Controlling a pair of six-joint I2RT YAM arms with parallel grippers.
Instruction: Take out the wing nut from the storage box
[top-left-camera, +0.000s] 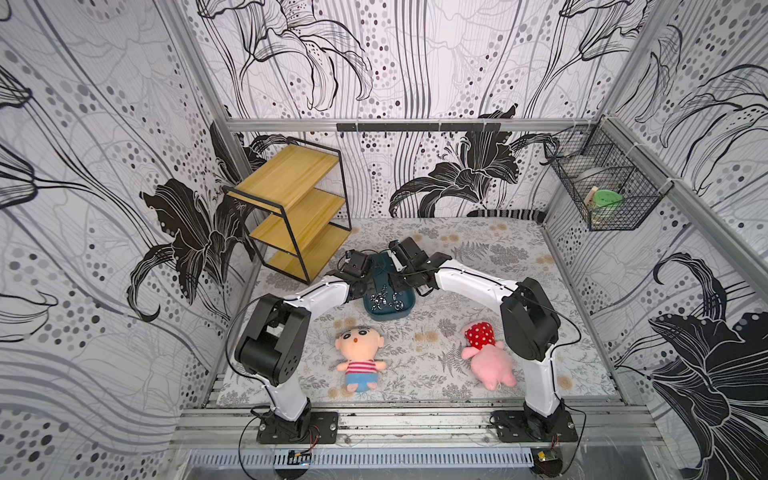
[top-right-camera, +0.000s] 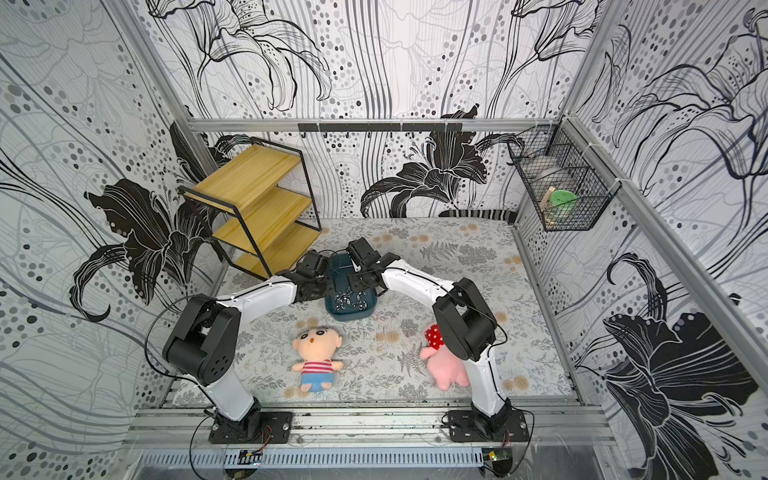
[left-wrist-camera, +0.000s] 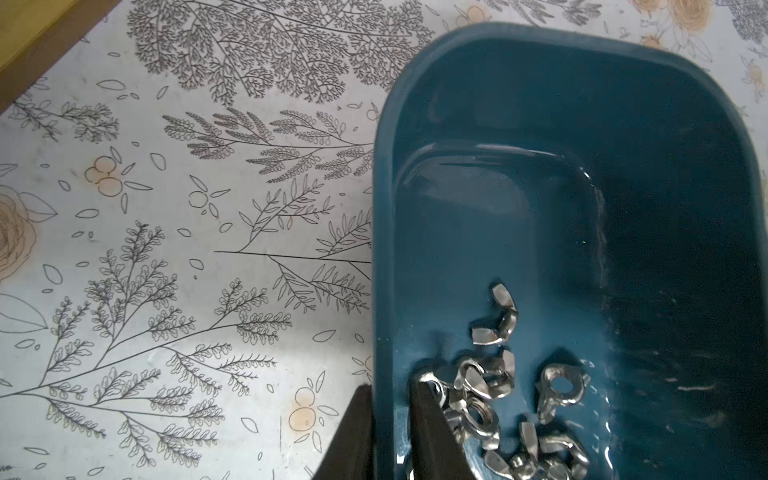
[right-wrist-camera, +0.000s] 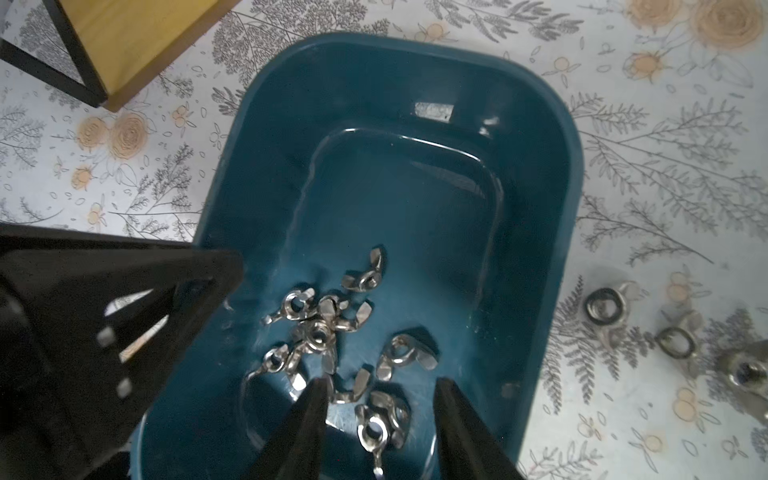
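Note:
A teal storage box (top-left-camera: 400, 308) sits in the middle of the table, holding several silver wing nuts (left-wrist-camera: 504, 316), bunched in the near half. My left gripper is at the box's left wall, its fingers part open on either side of the rim; whether they touch it I cannot tell. My right gripper stands open over the wing nuts inside the box, with fingertips low in the right wrist view. In that view, a few silver wing nuts (right-wrist-camera: 608, 312) appear on the table outside the box, to its right.
A wooden shelf (top-left-camera: 304, 208) stands at the back left. A boy doll (top-left-camera: 360, 360) and a pink plush toy (top-left-camera: 492, 364) lie at the front. A wire basket (top-left-camera: 608, 216) hangs at the right.

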